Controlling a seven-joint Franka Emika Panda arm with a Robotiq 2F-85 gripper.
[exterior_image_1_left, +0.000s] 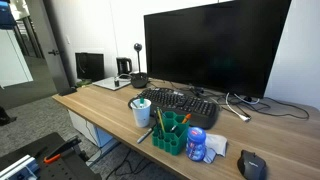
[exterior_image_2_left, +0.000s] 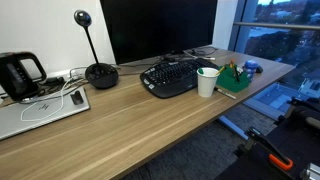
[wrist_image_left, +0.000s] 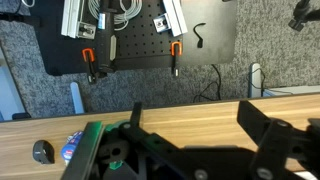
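Note:
In the wrist view my gripper hangs high above the desk's edge, its dark fingers (wrist_image_left: 135, 118) spread apart. It looks open, and only bare wood and floor show between the tips. A green divided holder (exterior_image_1_left: 170, 138) with pens and tools stands on the desk, partly hidden by the gripper in the wrist view. A white cup (exterior_image_2_left: 207, 82) with something green at its top stands beside it. On the holder's other side sits a blue round container (exterior_image_1_left: 196, 143). I cannot make out the gripper in either exterior view.
A white cloth (exterior_image_1_left: 215, 146) and a black mouse (exterior_image_1_left: 252, 165) lie past the blue container. Behind are a keyboard (exterior_image_2_left: 178, 77) and a large monitor (exterior_image_1_left: 215, 45). A black base plate with orange-handled clamps (wrist_image_left: 90, 62) lies across a floor gap. The desk's near-left stretch (exterior_image_2_left: 110, 125) is clear.

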